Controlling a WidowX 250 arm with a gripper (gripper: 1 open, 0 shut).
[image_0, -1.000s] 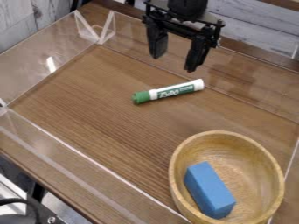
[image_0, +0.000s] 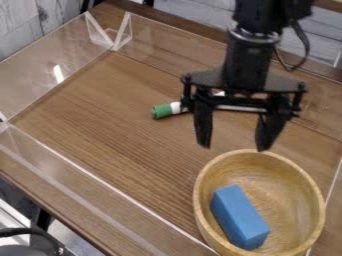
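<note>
My black gripper (image_0: 238, 130) is open, reaching down in the middle right, its two fingers spread just above the far rim of a round beige bowl (image_0: 305, 185). A blue block (image_0: 238, 215) lies inside the bowl. A green tube with a white label (image_0: 167, 110) lies behind the gripper to the left, partly hidden by it.
The wooden table (image_0: 94, 125) is clear on the left and in front left. Clear edging runs along its left side, with a black cable at the lower left corner.
My gripper has moved forward from the back of the table, toward the bowl, and now covers part of the green tube.
</note>
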